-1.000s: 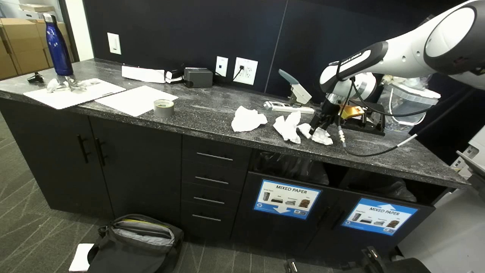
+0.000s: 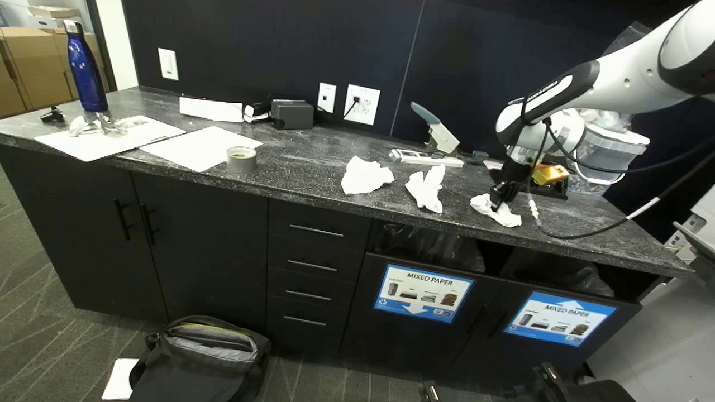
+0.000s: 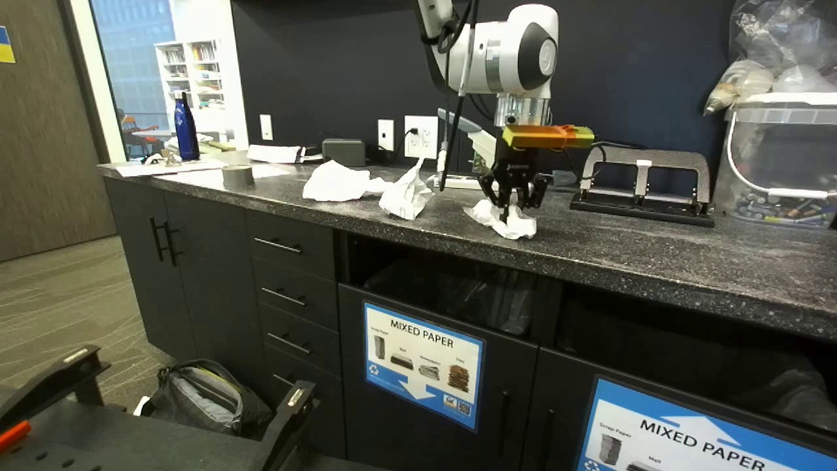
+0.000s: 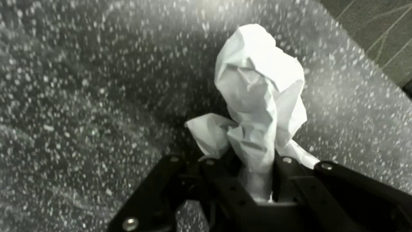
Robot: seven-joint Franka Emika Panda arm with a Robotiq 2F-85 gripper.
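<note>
Pinched between the fingers of my gripper is a crumpled white paper, low over the speckled dark counter. In exterior view 2 my gripper points straight down with the held paper under it. Whether the paper touches the counter, I cannot tell. To its left lie two more crumpled papers: the nearer one is upright and creased, and the farther one sits beyond it. The part of the held paper inside the fingers is hidden.
Behind my gripper stand a long-arm stapler and a black hole punch. A clear bucket is at the right. A tape roll and blue bottle stand to the left. Open bin slots lie below the counter's front edge.
My gripper and the paper in it have moved right along the counter, away from the neighbouring crumpled paper. That paper has shifted slightly; the farther one is where it was.
</note>
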